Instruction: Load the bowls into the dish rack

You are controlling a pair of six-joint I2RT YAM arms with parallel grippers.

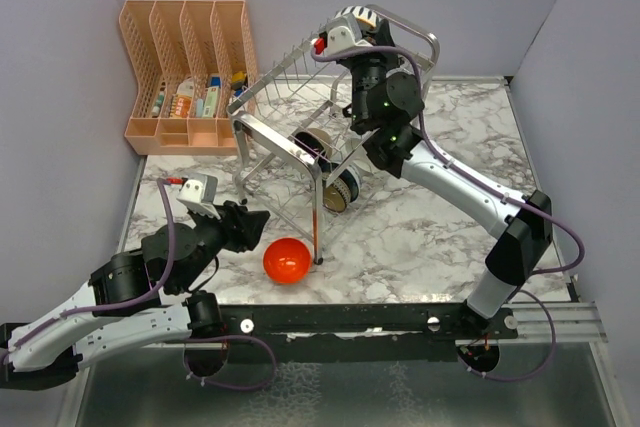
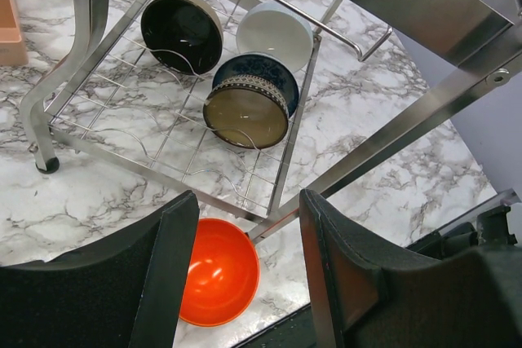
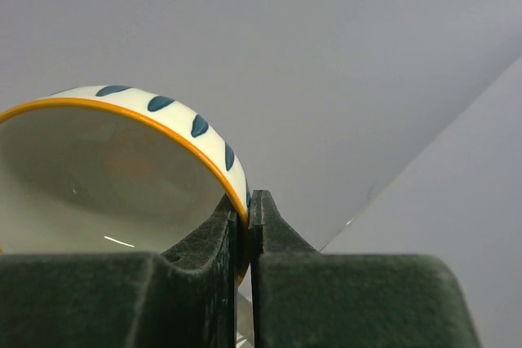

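My right gripper is shut on a white bowl [image 3: 106,169] with an orange rim and blue dashes, held above the back top of the dish rack [image 1: 285,147]; in the top view the arm mostly hides it. My left gripper is open, empty, over the rack's front left. An orange bowl [image 1: 287,261] lies on the counter before the rack. On the lower tier sit a black bowl [image 2: 181,32], a white bowl [image 2: 275,37], a dark blue bowl [image 2: 265,70] and a brown patterned bowl [image 2: 245,116].
A peach organizer [image 1: 145,47] with small items stands at the back left. The marble counter [image 1: 475,247] is clear to the right of the rack. Grey walls surround the counter.
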